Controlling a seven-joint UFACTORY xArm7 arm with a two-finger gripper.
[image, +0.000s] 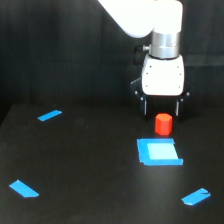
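Note:
A small red block (163, 125) stands on the black table, right of the middle. My gripper (161, 106) points down, its fingers spread wide to either side above the block. Dark fingers (144, 104) show, and nothing is held between them. How far the fingertips are from the block in depth is hard to tell. Just in front of the block lies a white square (161, 151) edged with blue tape (143, 152).
Strips of blue tape mark the table: one at the back left (50, 115), one at the front left (24, 188) and one at the front right (196, 197). The left and middle of the table are bare.

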